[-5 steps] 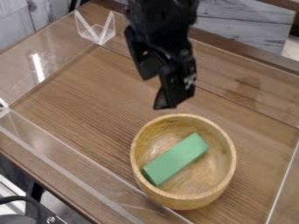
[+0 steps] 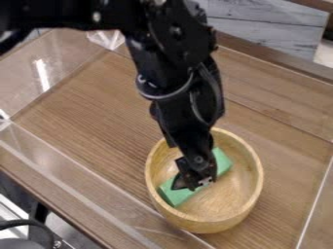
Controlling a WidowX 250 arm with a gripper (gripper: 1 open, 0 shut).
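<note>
The black gripper (image 2: 193, 171) reaches down from the top of the view into a round wooden bowl (image 2: 235, 206), its tip at a green block (image 2: 182, 194) that lies inside. The gripper covers part of the block. Whether the fingers are open or shut on it is unclear, as they are dark and overlap.
A wooden tabletop (image 2: 85, 117) surrounds the bowl, with free room to the left and right. A grey plank surface (image 2: 279, 29) is at the back right. A small clear object at the top left is partly hidden by the arm.
The gripper has moved down and toward the front, from above and behind the bowl to the green block inside it.
</note>
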